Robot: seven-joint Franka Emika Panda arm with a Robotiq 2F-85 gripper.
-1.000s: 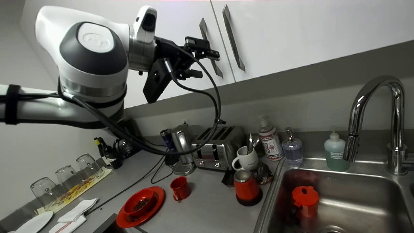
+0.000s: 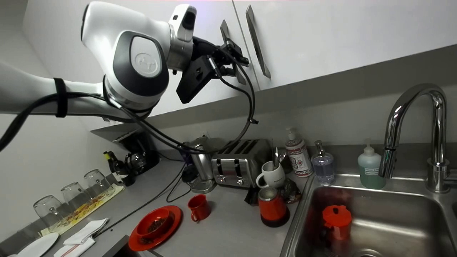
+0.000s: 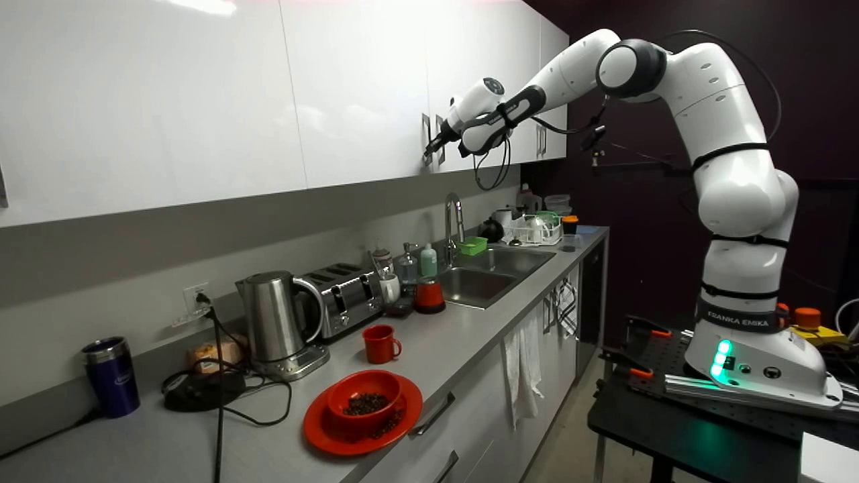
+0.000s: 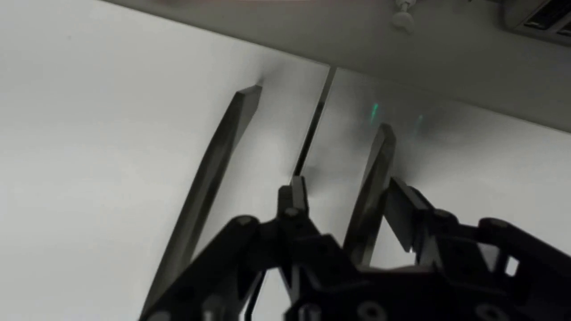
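My gripper is at a bar handle (image 4: 369, 198) of the wall cabinet. In the wrist view its fingers stand apart, one on each side of that bar. The right finger is close to or touching the bar; a gap shows on the left. A second handle (image 4: 206, 187) runs parallel on the neighbouring door, beyond the dark seam. In exterior view 1 the gripper (image 2: 240, 67) covers the middle of the left handle (image 2: 224, 30), while the right handle (image 2: 258, 43) is free. Both cabinet doors (image 3: 366, 88) look closed.
Below lies the counter (image 2: 184, 231) with a toaster (image 2: 235, 167), a red mug (image 2: 199, 207) and a red bowl (image 2: 154, 222) on a red plate. The sink (image 2: 385, 205) and faucet (image 2: 437, 128) stand to the right. My arm's cable (image 2: 252, 100) hangs in a loop.
In exterior view 1 my arm and gripper have moved right and closer to the cabinet, bringing the fingers to the left handle. Doors and counter objects look the same.
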